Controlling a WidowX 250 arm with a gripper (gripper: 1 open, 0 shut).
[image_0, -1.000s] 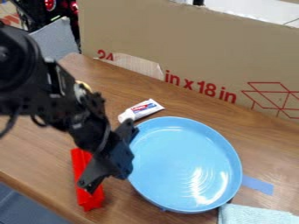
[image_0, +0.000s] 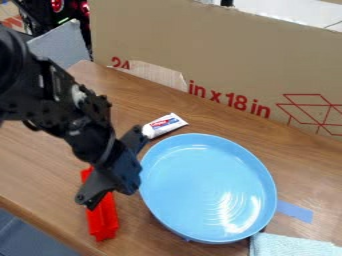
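My black gripper (image_0: 110, 178) hangs at the left edge of the light blue plate (image_0: 211, 190), over a red object (image_0: 102, 220) lying on the wooden table. The gripper looks shut, and nothing shows between its fingers, though its tips are dark and hard to make out. The red object is partly hidden behind the gripper. A small white toothpaste tube (image_0: 164, 124) lies above the plate.
A large cardboard panel (image_0: 227, 70) stands along the back. A pale folded cloth (image_0: 287, 246) is at the bottom right, near a strip of blue tape (image_0: 295, 212). The table (image_0: 107, 85) has bare room at upper left.
The arm and gripper have risen slightly and shifted a little left, uncovering more of the red object. The plate and tube have stayed in place.
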